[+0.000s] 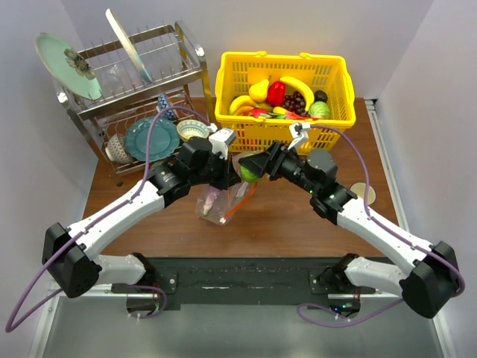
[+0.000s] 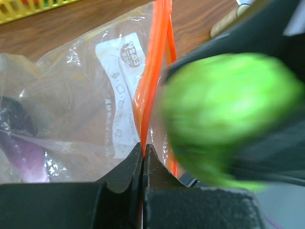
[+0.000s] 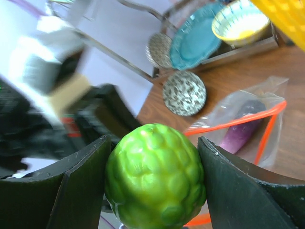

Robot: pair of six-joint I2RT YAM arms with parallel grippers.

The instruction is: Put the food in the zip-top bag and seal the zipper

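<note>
The zip top bag (image 1: 216,201), clear with an orange zipper, stands upright on the table, a purple eggplant (image 3: 238,133) inside it. My left gripper is shut on the orange edge of the bag (image 2: 152,76). My right gripper is shut on a green bumpy food item (image 1: 250,171), holding it beside the bag's orange-rimmed top, close to the left gripper. In the left wrist view this green item is large and blurred at the right.
A yellow basket (image 1: 335,104) of fruit and vegetables stands at the back. A metal dish rack (image 1: 97,112) with plates and bowls is at the back left. A pale round object (image 1: 361,192) lies at the right. The front of the table is mostly clear.
</note>
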